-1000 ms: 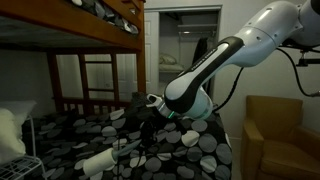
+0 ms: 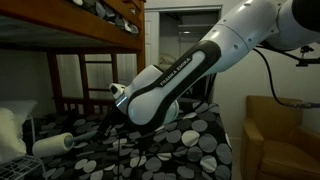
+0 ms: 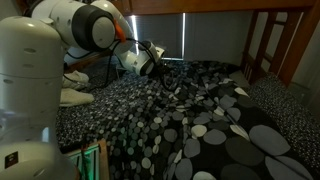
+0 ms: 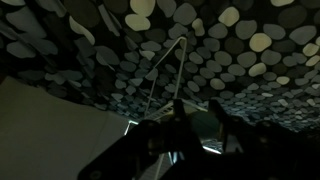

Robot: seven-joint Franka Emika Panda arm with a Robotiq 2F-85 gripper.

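My gripper (image 2: 106, 128) is shut on the grey handle end (image 2: 85, 136) of a white cylindrical object (image 2: 53, 145), which looks like a roller. Its white end points left in exterior view 1, held over the patterned bedding beside a white wire rack (image 2: 22, 166). In the wrist view the dark gripper fills the bottom centre, with a dull greenish piece (image 4: 205, 123) at its fingers. Thin pale wires (image 4: 181, 72) show just beyond; what they belong to is unclear. Exterior view 2 hides the held object behind the arm (image 3: 135, 62) and in shadow.
Dark bedding (image 2: 185, 150) with grey and white round spots spreads under the arm. A wooden bunk bed frame (image 2: 75, 22) overhangs at upper left. White pillow-like shapes (image 2: 10, 130) are at the far left. A brown armchair (image 2: 280, 140) stands at right.
My arm has swung left in exterior view 1, carrying the white cylindrical object leftward and slightly up, closer to the wire rack. My gripper has stayed shut on it.
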